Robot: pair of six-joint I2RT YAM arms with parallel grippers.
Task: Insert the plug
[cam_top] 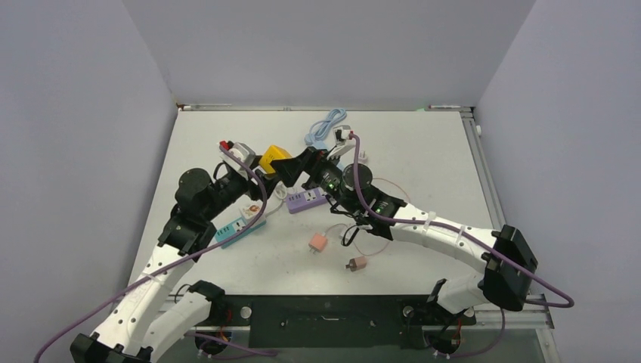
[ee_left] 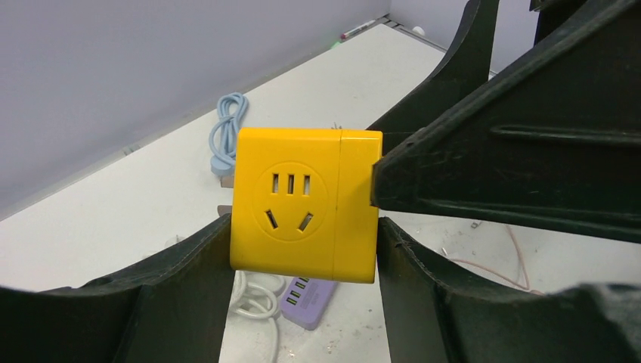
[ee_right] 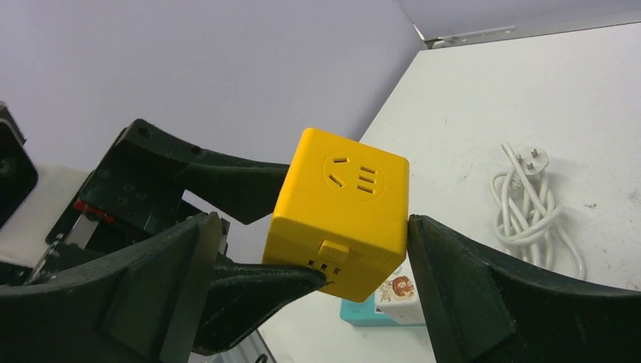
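A yellow cube socket (cam_top: 274, 156) is held in the air by my left gripper, which is shut on it; in the left wrist view its five-hole face (ee_left: 291, 197) points at the camera. My right gripper is open around the cube, its dark fingers coming in from the right in the left wrist view, one touching or nearly touching the cube's edge. In the right wrist view a small tab shows on the cube's lower face.
Below lie a purple power strip (cam_top: 302, 201), a teal strip (cam_top: 230, 232), white cable coils (ee_right: 529, 219), a blue cable (ee_left: 227, 128) and pink adapters (cam_top: 317, 242). The table's right part is mostly clear.
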